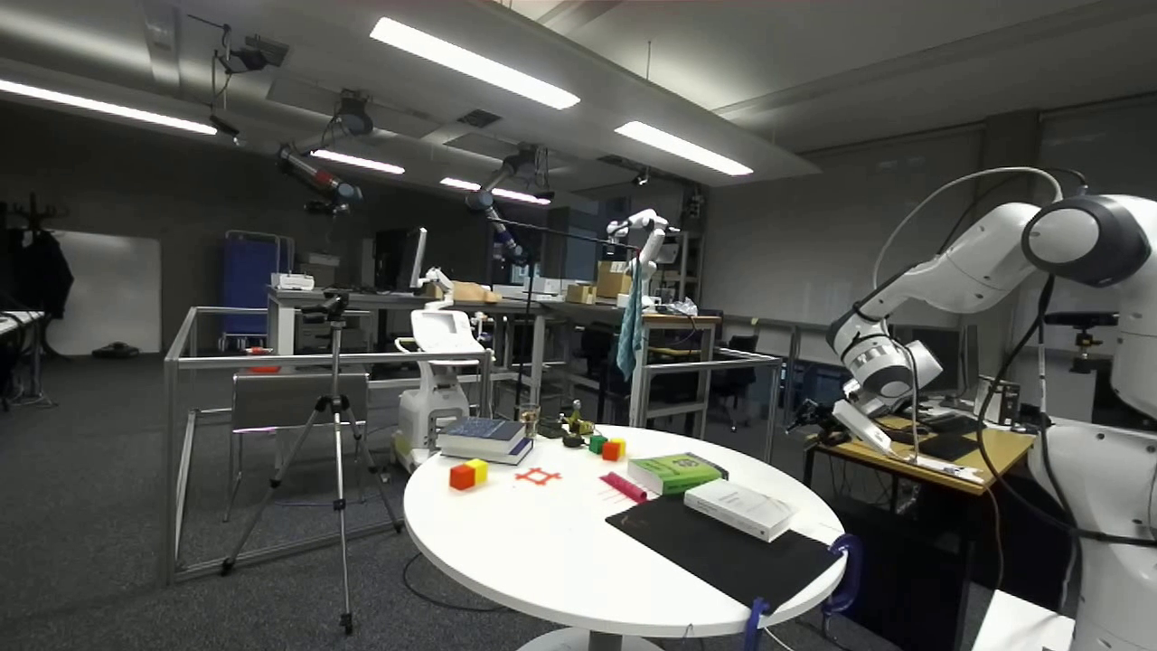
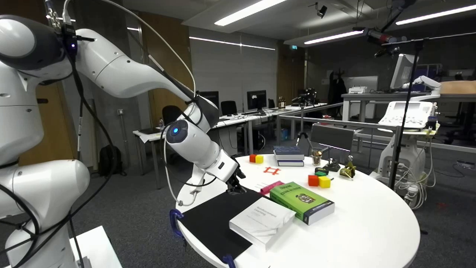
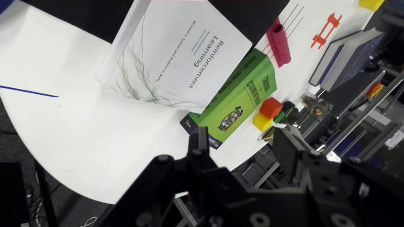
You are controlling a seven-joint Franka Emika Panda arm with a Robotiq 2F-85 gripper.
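Note:
My gripper is open, its two black fingers apart with nothing held between them. Exterior view 2 shows it (image 2: 236,181) above the left part of the table, beside the books. A thick green book (image 2: 301,201) lies cover up on the white round table (image 1: 521,542). Close beside it lies a white book titled Reinforcement Learning (image 2: 263,219), partly on a black mat (image 1: 694,548). In the wrist view the white book (image 3: 178,56) overlaps the near edge of the green book (image 3: 234,106).
Two stacked blue books (image 1: 484,439), small coloured blocks (image 1: 463,476), a red frame (image 1: 538,476) and a pink piece (image 1: 625,486) share the table. A glass (image 2: 316,156) and small tools stand at the far edge. Blue clamps (image 2: 175,221) grip the rim.

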